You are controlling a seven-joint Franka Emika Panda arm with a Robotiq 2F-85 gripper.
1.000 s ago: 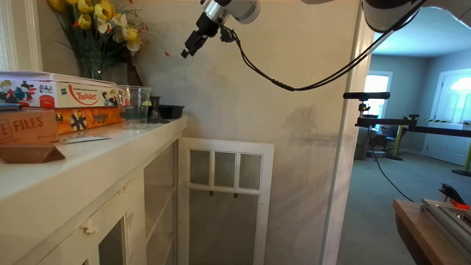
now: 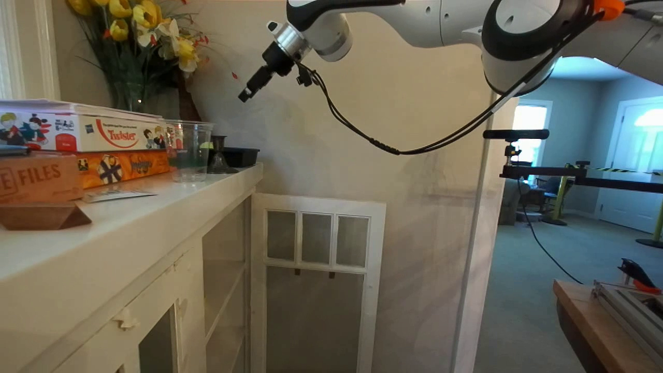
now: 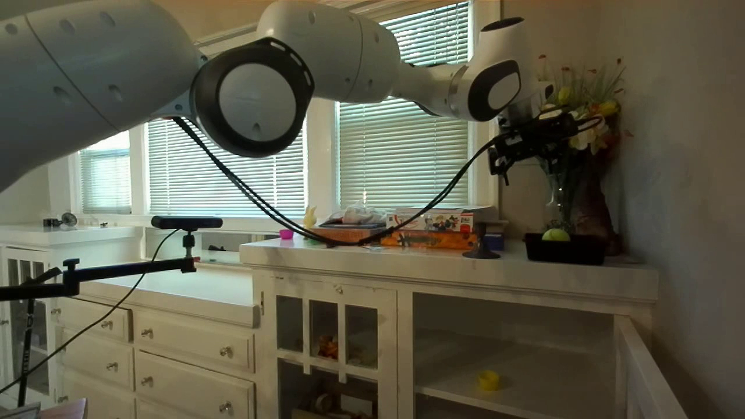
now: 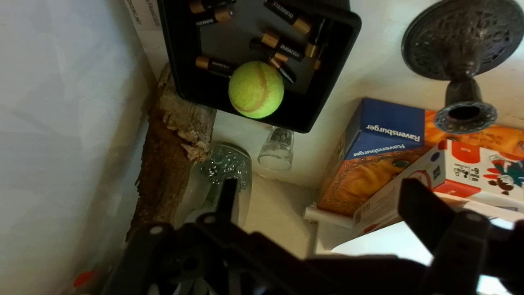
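Above the far end of the counter, my gripper (image 2: pixel 245 95) hangs in the air, angled down and left. Its two fingers (image 4: pixel 226 197) stand wide apart in the wrist view, so it is open and grips nothing. A black tray (image 4: pixel 339 64) lies beyond the fingertips, holding a tennis ball (image 4: pixel 256 89) and several Duracell batteries (image 4: pixel 290 49). The ball rests against the tray's near wall. From the second exterior view, the tray (image 3: pixel 564 251) sits on the counter well below the gripper (image 3: pixel 583 125).
Beside the tray stands a dark metal candlestick (image 4: pixel 464 100). Stacked game boxes (image 2: pixel 118 133) and a clear plastic cup (image 2: pixel 189 152) crowd the counter. A glass vase (image 4: pixel 226 167) with flowers and a piece of bark (image 4: pixel 167 147) stand against the wall.
My gripper has come down and to the left in the first exterior view, closer to the counter. The things on the counter have not moved.
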